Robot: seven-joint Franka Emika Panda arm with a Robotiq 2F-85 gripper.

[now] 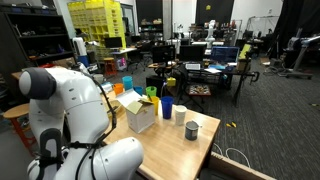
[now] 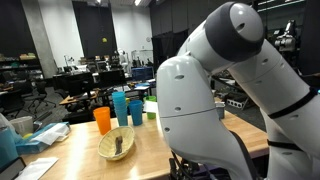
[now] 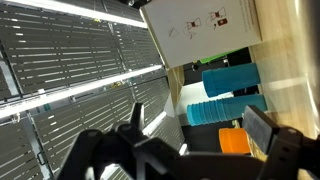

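Observation:
In the wrist view my gripper has its dark fingers (image 3: pixel 262 128) spread apart, with no object visible between them. Beyond it, a teal cup (image 3: pixel 226 109) and a darker blue cup (image 3: pixel 230 78) appear sideways, with an orange cup (image 3: pixel 234 141) lower down. A white box with printed marks (image 3: pixel 190 28) fills the top. In exterior view 1 the open cardboard box (image 1: pixel 142 116) stands on the table near the white arm (image 1: pixel 75 95); the fingers cannot be made out there.
A blue cup (image 1: pixel 167 104), white cup (image 1: pixel 180 117) and grey metal pot (image 1: pixel 191 130) stand right of the box. A shallow basket (image 2: pixel 117 146) holds something dark. Bare wood (image 1: pixel 172 157) shows on the table's near side.

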